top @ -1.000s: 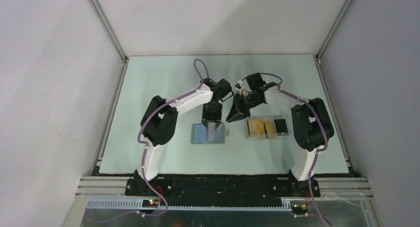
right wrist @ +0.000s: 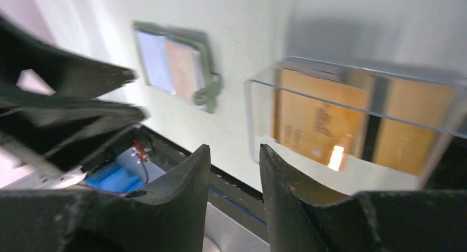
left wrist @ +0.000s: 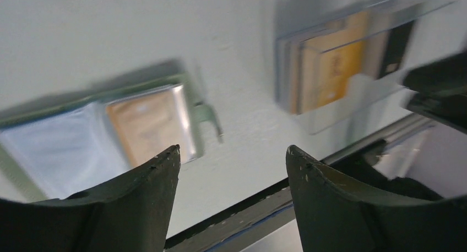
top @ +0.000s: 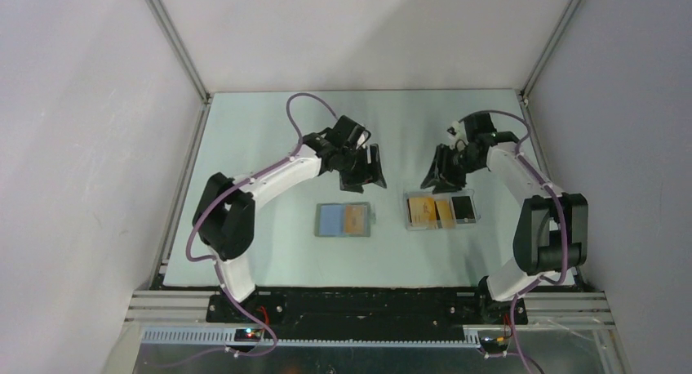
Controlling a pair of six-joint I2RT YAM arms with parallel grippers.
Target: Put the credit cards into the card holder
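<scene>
The open card holder lies on the table left of centre, its clasp strap on the right side. A blue panel or card fills its left half and a tan card its right half. Right of it, a clear box holds several cards, among them an orange card and a black card. My left gripper is open above and behind the holder, nothing between its fingers. Behind the clear box's left part hovers my right gripper, its fingers part open and empty.
Both grippers hang over the middle of the table, with a gap between them. Bare white tabletop lies in front of the holder and box. A dark rail runs along the front edge.
My left gripper has opened and drawn back from the holder, uncovering the tan card in its right half. My right gripper has moved right, from beside the holder to the clear box.
</scene>
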